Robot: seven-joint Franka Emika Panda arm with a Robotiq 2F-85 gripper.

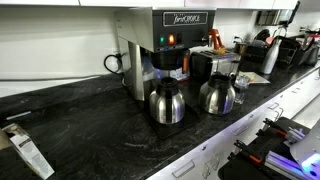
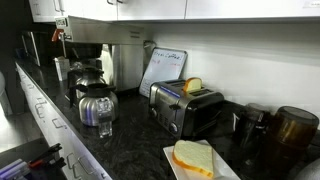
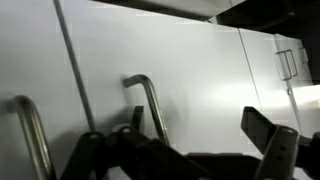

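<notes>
In the wrist view my gripper stands open in front of white cabinet fronts point(image 3: 195, 70), its dark fingers spread apart at the bottom of the picture. A curved metal handle point(image 3: 150, 95) shows beyond the fingers, closer to the left one. Whether the handle lies between the fingers in depth, I cannot tell. Farther left is a second handle point(image 3: 35, 135), across the door seam. Nothing is visibly held.
Above the drawers runs a dark counter point(image 1: 85, 130) bearing a coffee machine point(image 1: 180, 45), two steel carafes point(image 1: 167, 103) and a toaster point(image 2: 187, 107). A glass pitcher point(image 2: 105, 117) stands near the counter's edge. Sandwich bread point(image 2: 193, 157) lies on a white tray.
</notes>
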